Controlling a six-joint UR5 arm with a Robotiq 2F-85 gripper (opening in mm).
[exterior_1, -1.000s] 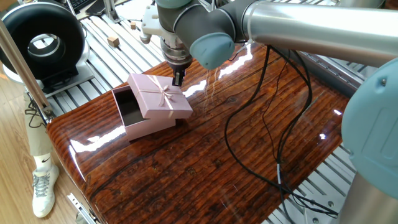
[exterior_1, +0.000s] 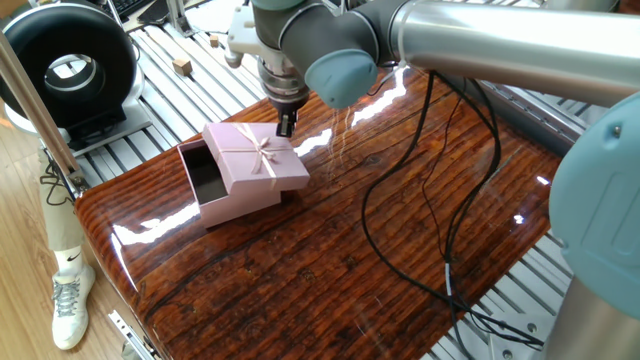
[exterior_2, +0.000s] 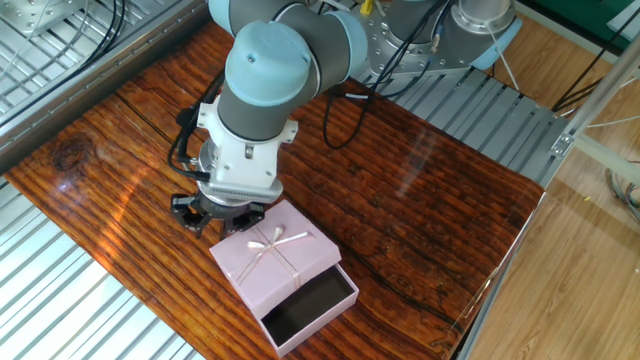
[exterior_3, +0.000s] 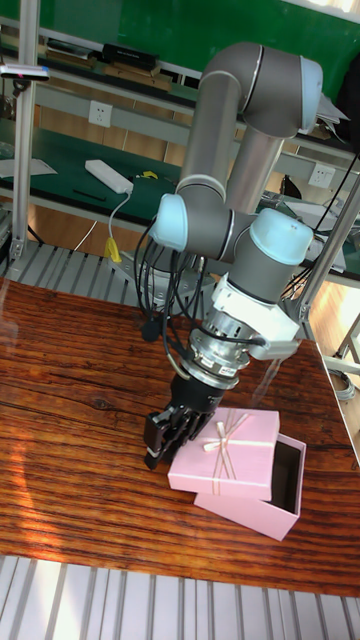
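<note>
A pink lid (exterior_2: 277, 250) with a pale ribbon bow lies off-centre on a pink box (exterior_2: 318, 314). In exterior view 2, the box's dark interior shows along the lower right side. The same lid (exterior_1: 253, 158) leaves the left end of the box (exterior_1: 240, 204) uncovered in exterior view 1. My gripper (exterior_2: 213, 226) stands open at the lid's far end, its black fingers (exterior_2: 187, 214) spread apart. One finger is close against the lid's edge; whether they touch is hard to tell. In exterior view 3, the gripper (exterior_3: 160, 442) is left of the lid (exterior_3: 226, 452), low near the tabletop.
Around the box, the glossy wooden table (exterior_1: 330, 270) is mostly bare. Black cables (exterior_1: 372, 215) hang from the arm over it. Slotted metal rails border the table, and a small wooden block (exterior_1: 182, 67) lies on them beyond the far edge.
The lid has slid slightly left over the box, so the dark gap looks a little narrower. The box has shifted left a touch. My gripper has barely moved.
</note>
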